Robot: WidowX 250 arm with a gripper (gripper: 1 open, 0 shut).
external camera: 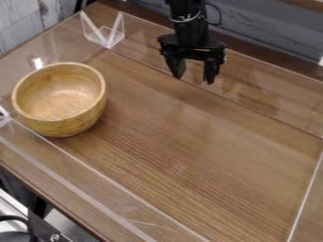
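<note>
A black robot arm hangs from the top of the camera view, with its gripper [194, 64] low over the back middle of the wooden table. The two dark fingers stand apart, so the gripper is open, and nothing clear shows between them. A large light-yellow bowl [89, 113] sits at the left side of the table.
A small, V-shaped clear plastic piece [108, 33] is at the back left. The middle and front of the wooden table [190, 170] are bare. The table's left edge runs down beside the bowl, and a raised edge runs along the back right.
</note>
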